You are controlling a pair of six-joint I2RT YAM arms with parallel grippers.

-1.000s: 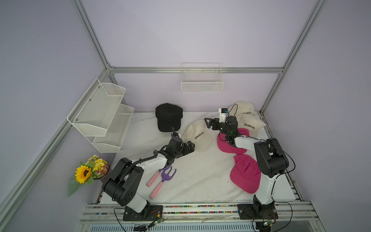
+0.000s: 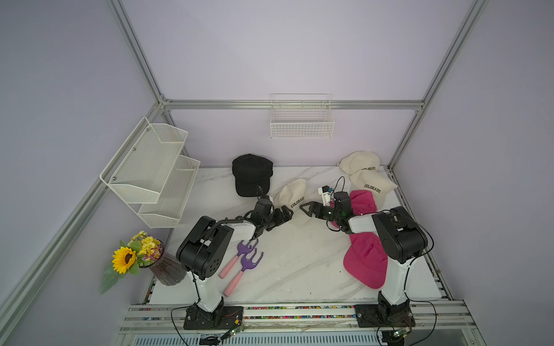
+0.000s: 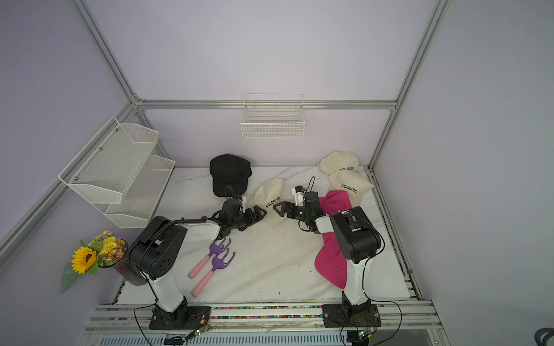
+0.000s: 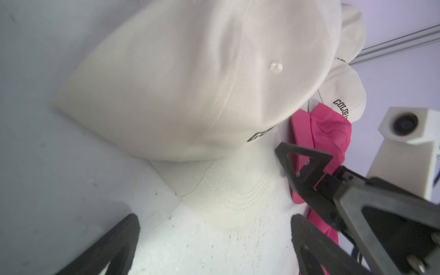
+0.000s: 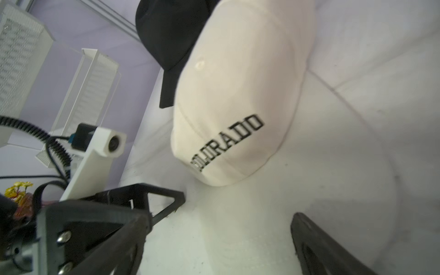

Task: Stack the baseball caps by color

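A cream COLORADO cap [image 2: 291, 190] lies mid-table between my grippers, filling much of both wrist views. My left gripper [image 2: 286, 211] is open at its left front side; my right gripper [image 2: 307, 208] is open at its right, both low and empty. The black cap [image 2: 252, 173] lies behind on the left. Two cream caps, a rear one [image 2: 357, 160] and a front one [image 2: 372, 180], overlap at the back right. Pink caps [image 2: 364, 259] lie below them, partly hidden by my right arm.
Two purple-pink garden forks [image 2: 250, 262] lie front left. A white mesh shelf [image 2: 144, 161] and a flower vase [image 2: 168, 271] stand at the left. The front middle of the table is clear.
My right gripper has come down and toward the front, beside the middle cream cap. My left arm has shifted forward and right, its gripper slightly nearer the cap.
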